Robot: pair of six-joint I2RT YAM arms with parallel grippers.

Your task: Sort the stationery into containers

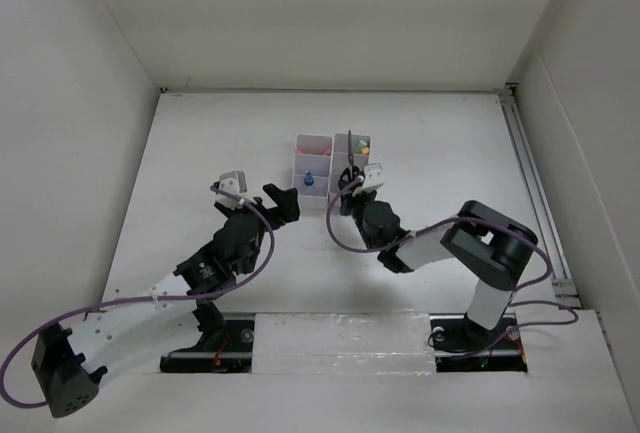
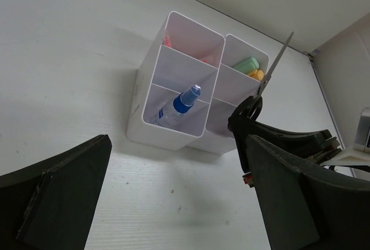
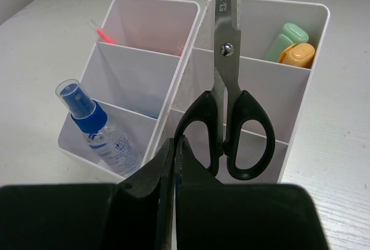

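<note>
Black-handled scissors [image 3: 227,48] stand with blades up over the right-hand container [image 3: 289,144]. In the right wrist view, my right gripper is shut at the left handle loop, and its fingertips hide part of that loop. The left wrist view also shows the blades [image 2: 276,62] rising above this gripper. A clear spray bottle [image 3: 118,149] with a blue collar leans in the front compartment of the left-hand container [image 2: 139,114]. Green [image 3: 291,38] and orange [image 3: 299,55] items lie in the right container's back compartment. My left gripper stands open and empty, in front of the containers.
Something red [image 3: 103,33] shows in the left container's back compartment. The two containers stand side by side, touching. Bare white table [image 1: 220,143] lies around them, with no loose items in view. Walls close off the back and sides.
</note>
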